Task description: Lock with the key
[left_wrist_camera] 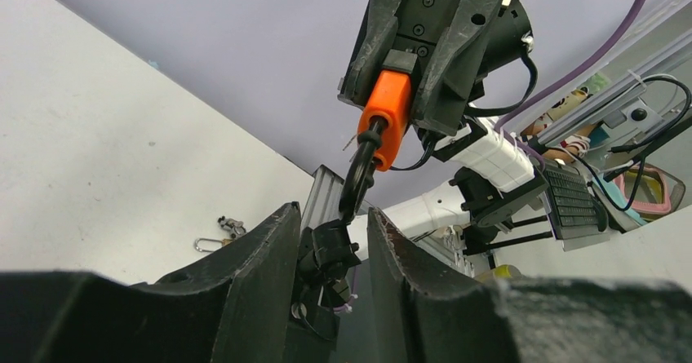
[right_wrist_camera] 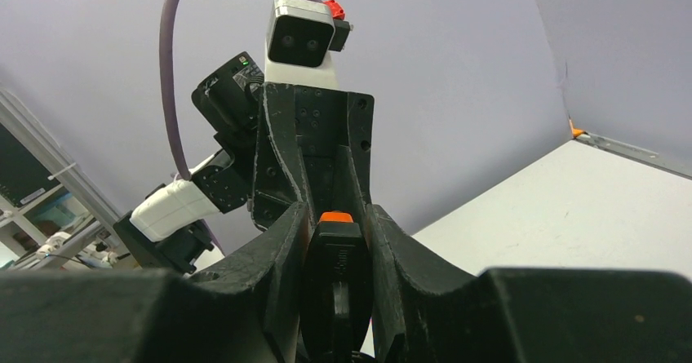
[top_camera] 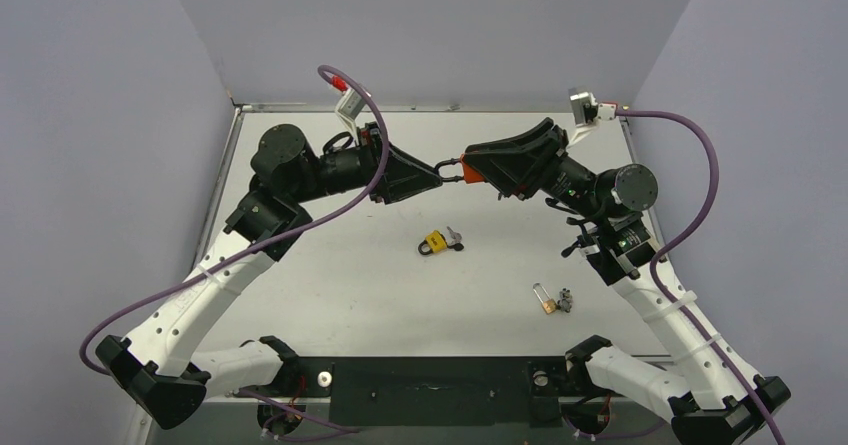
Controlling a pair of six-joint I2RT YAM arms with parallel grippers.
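An orange padlock [top_camera: 473, 170] with a dark shackle is held up between the two arms. My right gripper is shut on its base end, where a black piece [right_wrist_camera: 336, 273] shows between the fingers; whether that is a key head I cannot tell. The padlock body [left_wrist_camera: 388, 106] points its shackle [left_wrist_camera: 359, 171] at my left gripper. Those left fingers stand apart, with the shackle's curved end seen in the gap between their tips. The shackle's fit in the body is partly hidden.
On the white table below lie a yellow padlock [top_camera: 434, 243] with keys [top_camera: 455, 238] and, nearer the front right, a small brass padlock [top_camera: 546, 302] with keys [top_camera: 565, 301]. Much of the table is bare. Purple cables [top_camera: 300, 227] loop along both arms.
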